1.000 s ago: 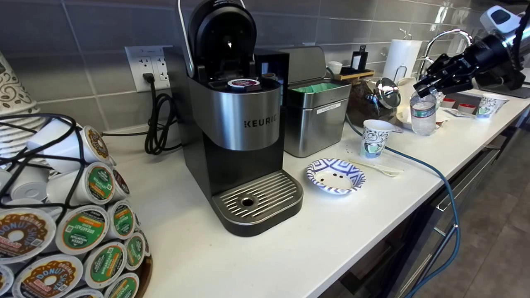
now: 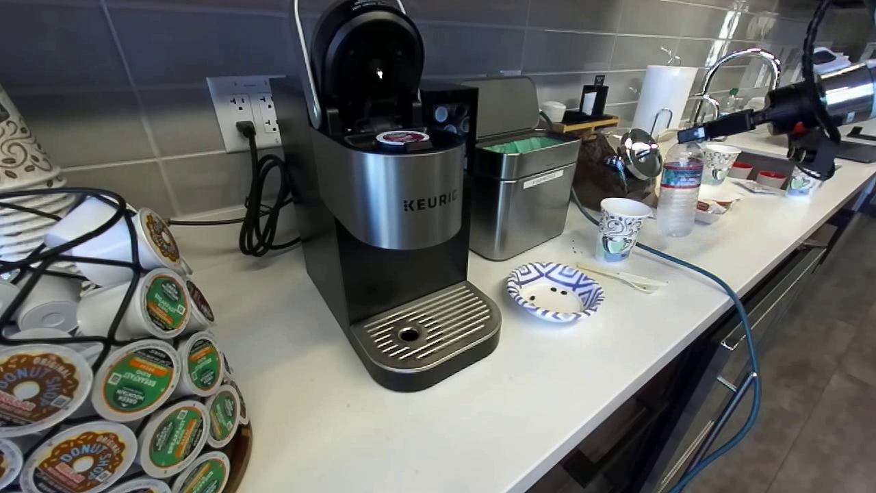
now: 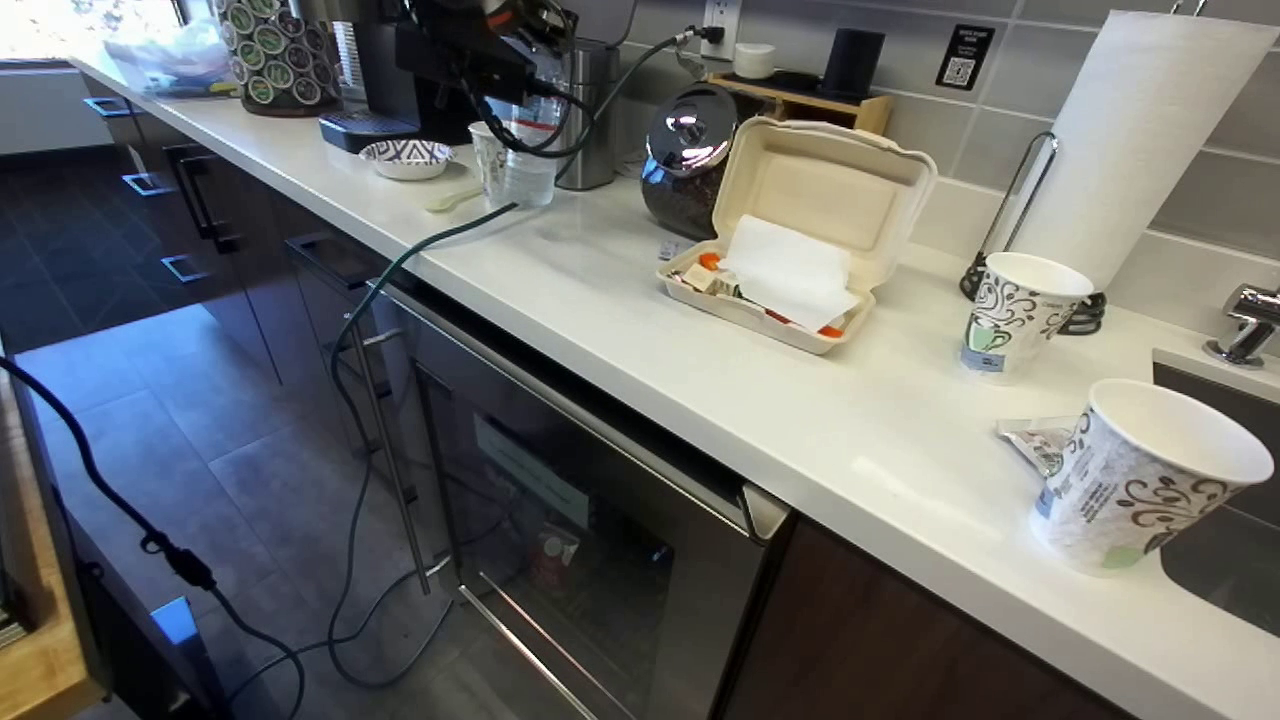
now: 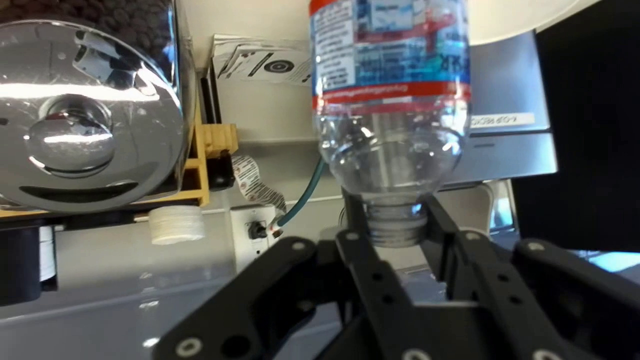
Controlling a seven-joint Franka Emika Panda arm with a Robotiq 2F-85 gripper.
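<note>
A clear plastic water bottle (image 2: 679, 197) with a red and blue label is upright, just behind and to the right of a patterned paper cup (image 2: 621, 229) in exterior view 1. My gripper is shut on the bottle's neck, one finger on each side in the wrist view. Exterior view 2 has the bottle (image 3: 530, 168) beside the cup, partly in front of it, with the arm and cable covering its top. Whether the bottle's base touches the counter, I cannot tell.
The Keurig coffee maker (image 2: 386, 197), its lid raised, stands left of a metal bin (image 2: 525, 197). A patterned bowl (image 2: 555, 292) and a glass jar with a shiny lid (image 3: 693, 128) are close by. An open takeout box (image 3: 828, 180) sits farther along. The blue cable (image 2: 698, 275) crosses the counter.
My gripper and the bottle have moved left in exterior view 1, nearer the paper cup. The arm has also turned to a flatter angle. Cup, bowl and coffee maker are where they were.
</note>
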